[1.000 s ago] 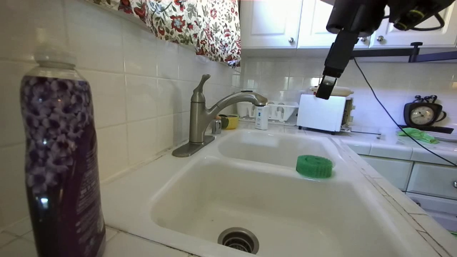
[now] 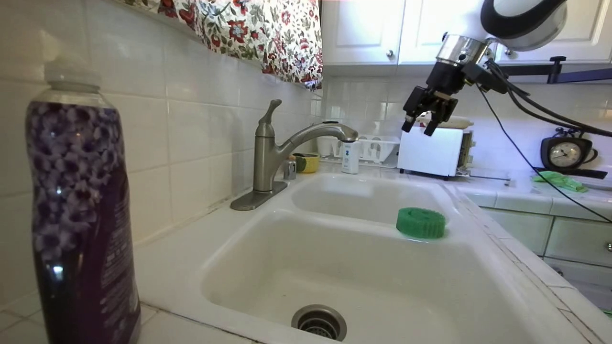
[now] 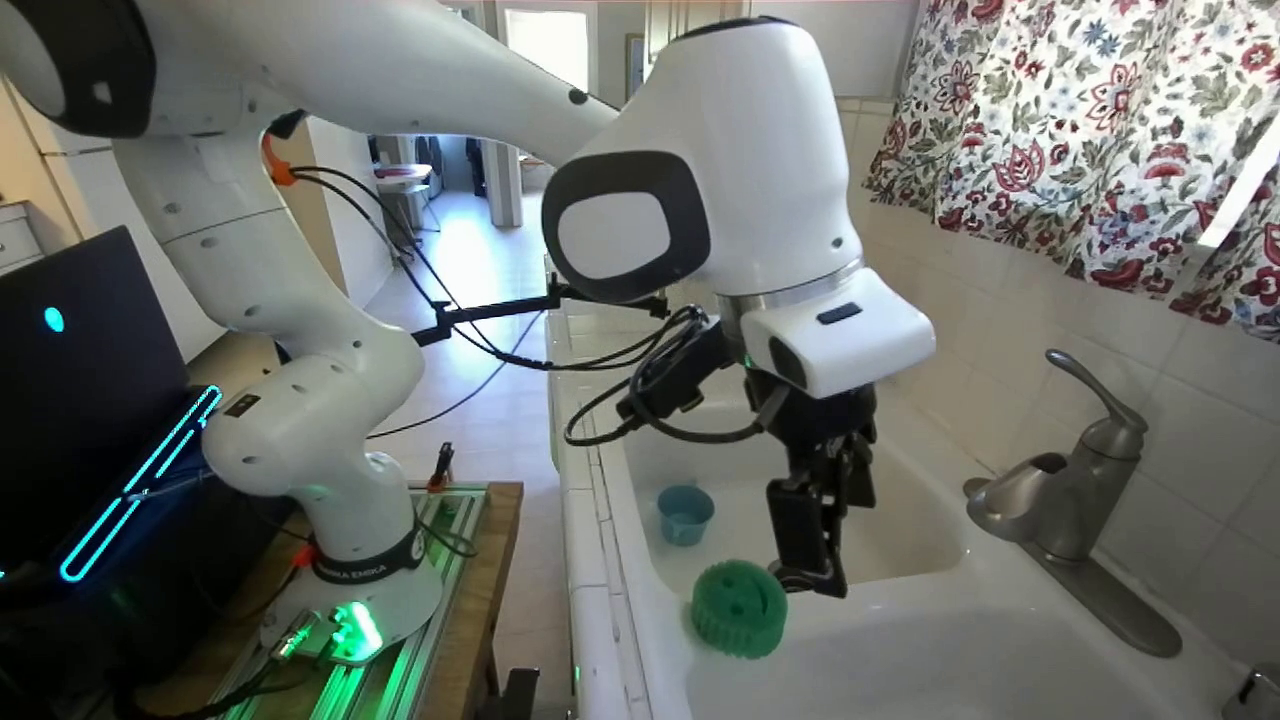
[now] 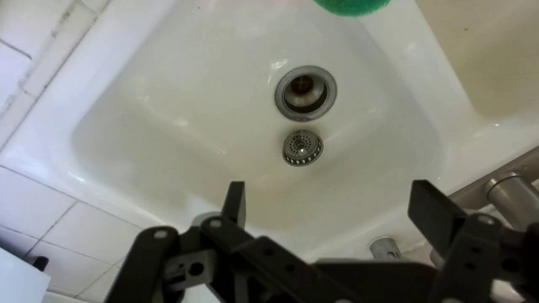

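My gripper is open over the far basin [image 4: 166, 121], its two black fingers wide apart and nothing between them. Below it, in the wrist view, a metal strainer [image 4: 302, 148] lies just beside the open drain [image 4: 305, 94]. On the divider between the basins sits a round green scrubber [image 2: 421, 223]; only its edge shows at the top of the wrist view. A small blue cup [image 3: 685, 515] stands in the far basin in exterior view 2. It does not appear in the wrist view.
The faucet [image 2: 269, 155] rises on the wall side, its spout reaching over the sink. A purple bottle [image 2: 83, 212] stands close to the exterior camera. Behind the sink are a white toaster oven [image 2: 430, 150] and a dish rack [image 2: 373, 150]. The near basin [image 2: 321, 258] looks empty.
My arm has moved away from the exterior camera and the gripper has turned, so both fingers now show, apart, where one showed before. The scrubber and bottle have stayed put.
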